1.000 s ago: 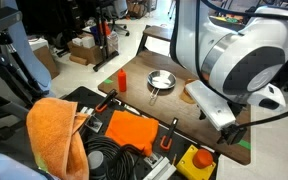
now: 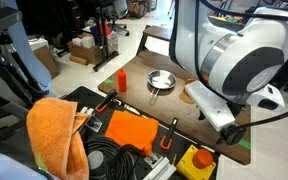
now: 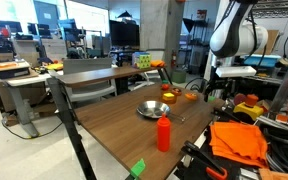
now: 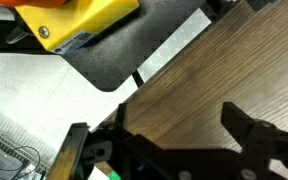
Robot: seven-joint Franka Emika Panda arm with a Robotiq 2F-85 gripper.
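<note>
My gripper stands open over the bare wooden tabletop point(image 4: 179, 90), and nothing shows between its fingers. From the side, the arm point(image 3: 246, 55) leans over the table's far right end, with the gripper point(image 3: 216, 98) low near that edge. A metal pan point(image 2: 161, 80) with a handle lies on the table, well apart from the gripper. Beside the pan, near a table corner, stands a red bottle point(image 3: 163, 133). Several small orange and yellow items, among them an orange bowl point(image 3: 192, 96), sit farther along the table. The arm hides part of the tabletop in exterior view 1.
Just off the table edge is a yellow box with a red button point(image 2: 196, 162). An orange cloth point(image 2: 131, 130), black cables point(image 2: 121, 160) and an orange towel point(image 2: 56, 135) lie by the arm's base. The table's middle has free room around the pan.
</note>
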